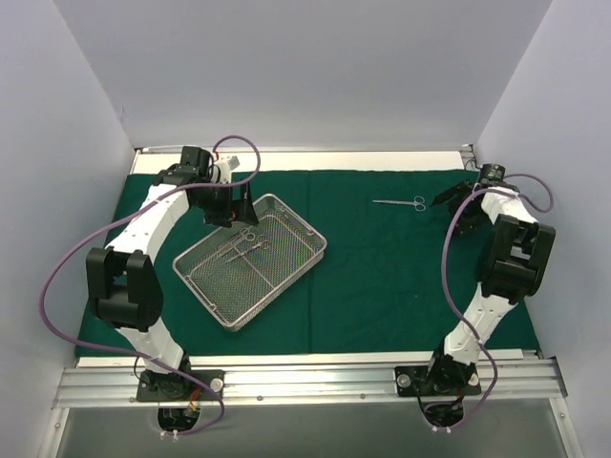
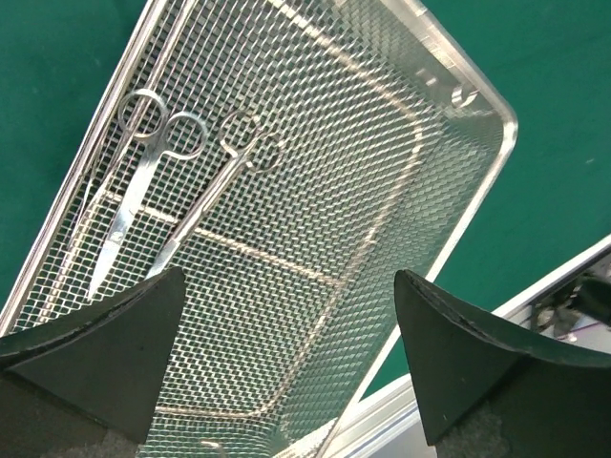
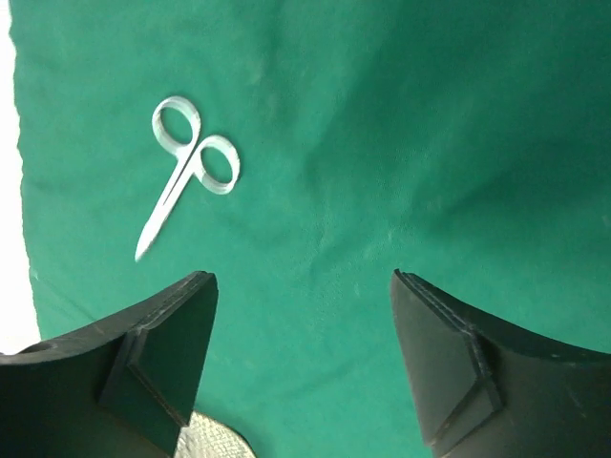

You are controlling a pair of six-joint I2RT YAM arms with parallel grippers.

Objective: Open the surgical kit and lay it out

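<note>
The wire mesh tray (image 1: 213,304) lies on the left of the green cloth, holding scissors (image 2: 143,181) and another ring-handled instrument (image 2: 201,206) beside them. My left gripper (image 1: 236,215) hangs open over the tray's upper end, its fingers empty. A pair of scissors (image 3: 176,179) lies alone on the cloth at the back right, tips pointing left in the top view. My right gripper (image 1: 452,207) is just right of these scissors; in the right wrist view its fingers are apart with only cloth between them.
The green cloth (image 1: 382,286) is clear across the middle and front right. White walls and a pale strip border the workspace.
</note>
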